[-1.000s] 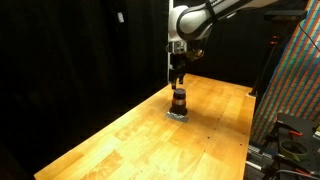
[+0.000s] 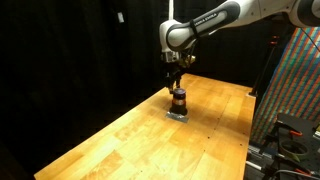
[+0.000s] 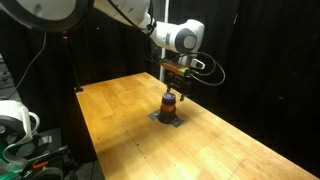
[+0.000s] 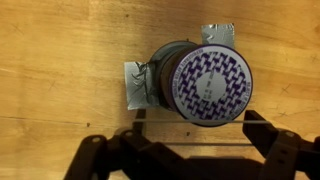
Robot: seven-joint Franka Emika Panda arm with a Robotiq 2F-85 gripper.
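Note:
An upright dark stack [image 2: 179,103] with an orange-red band [image 3: 168,107] round its middle stands on the wooden table. From above, its round top [image 4: 212,83] has a purple-and-white patterned face, and silver tape [image 4: 140,86] shows at its base. My gripper is open above and beside the stack, its black fingers [image 4: 257,124] set wide apart. Between them run two thin pale lines, like a stretched band; the upper one crosses the near edge of the round top. Whether it touches the stack, I cannot tell.
Most of the wooden table [image 2: 120,145] around the stack is clear. Dark curtains [image 2: 80,70] hang behind. Off the table's edge stands a dark cart or stool [image 2: 292,145] with cables.
In exterior view 1 the arm and gripper have come down and a little left, closer to the stack. The stack has stayed where it was.

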